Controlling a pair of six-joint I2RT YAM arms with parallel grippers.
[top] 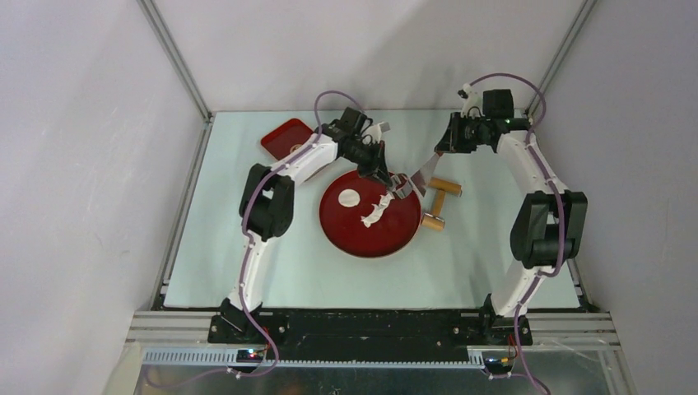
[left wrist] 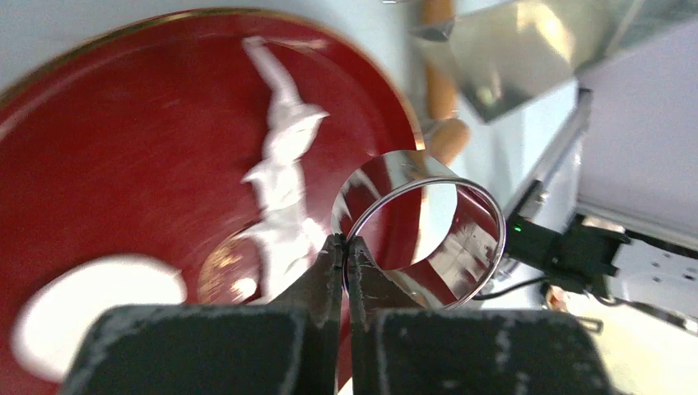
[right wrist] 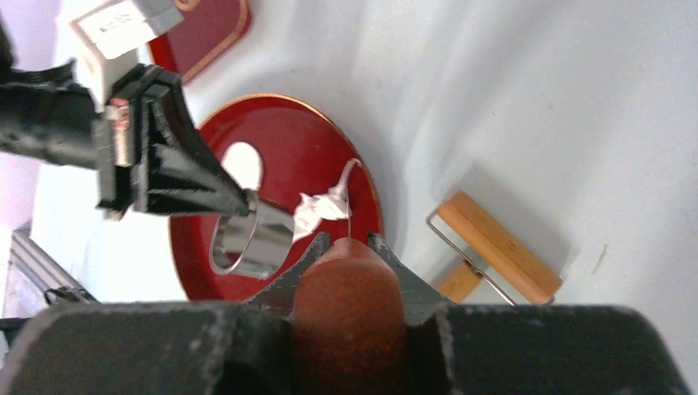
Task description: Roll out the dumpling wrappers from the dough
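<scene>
My left gripper is shut on the rim of a steel ring cutter [left wrist: 481, 263], held over the right part of the red plate [top: 362, 239]. My right gripper [top: 444, 148] is shut on the wooden handle [right wrist: 350, 329] of a metal scraper [top: 424, 173], raised at the plate's back right. On the plate lie a round white wrapper [top: 349, 197] and, to its right, a ragged, crumpled strip of dough [top: 374, 212].
A wooden roller [top: 444, 185] with two roller ends lies on the table right of the plate. A red tray [top: 280, 133] sits at back left, partly under my left arm. The table's front [top: 370, 280] is clear.
</scene>
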